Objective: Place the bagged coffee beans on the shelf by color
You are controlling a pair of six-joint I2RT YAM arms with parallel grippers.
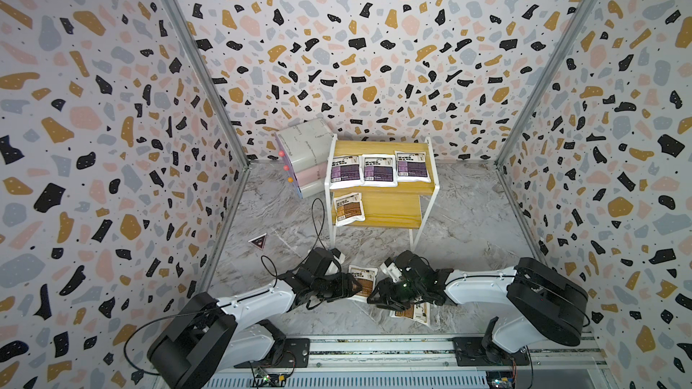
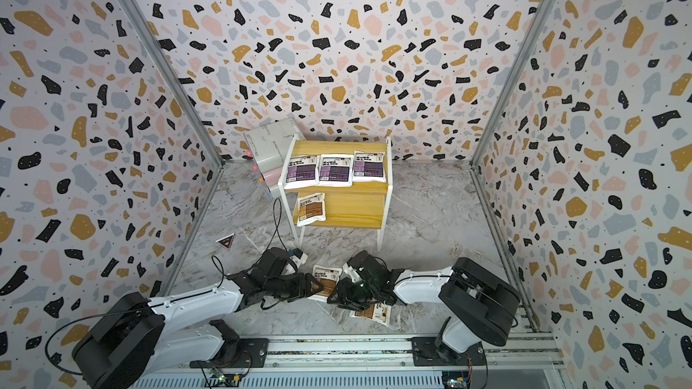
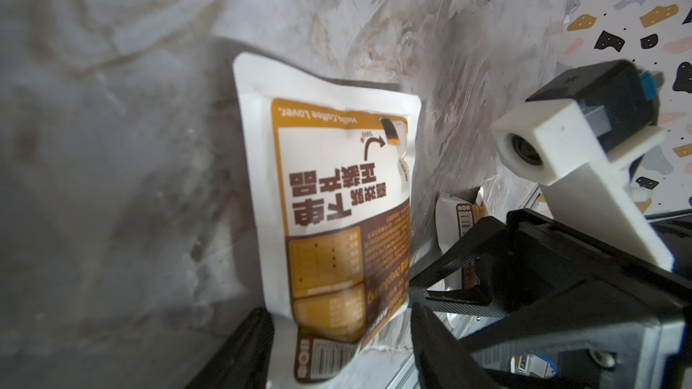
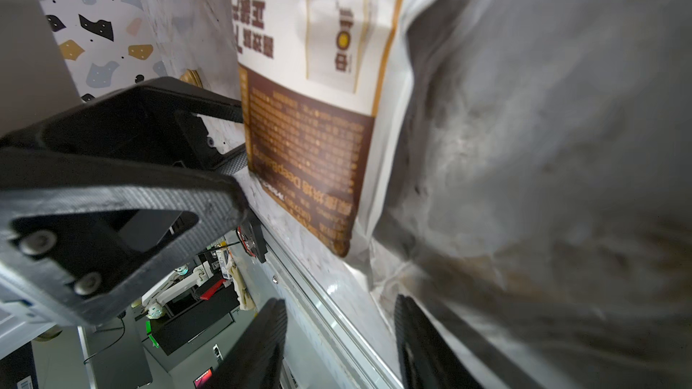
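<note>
A brown coffee bag (image 1: 362, 281) (image 3: 338, 237) (image 4: 310, 137) lies on the marble floor before the shelf, between my left gripper (image 1: 346, 288) and right gripper (image 1: 382, 295). Both grippers stand open, the left's fingers around the bag's near end, the right's just short of it. A second brown bag (image 1: 412, 314) lies under the right arm, partly hidden. On the white-framed shelf, three purple bags (image 1: 378, 170) lie on the upper board and one brown bag (image 1: 349, 208) sits at the left of the lower board (image 1: 393, 209).
A stack of white and pink boxes (image 1: 302, 144) stands left of the shelf. Loose cables and a small triangular sign (image 1: 258, 240) lie on the left floor. The lower board's right half and the floor right of the shelf are clear.
</note>
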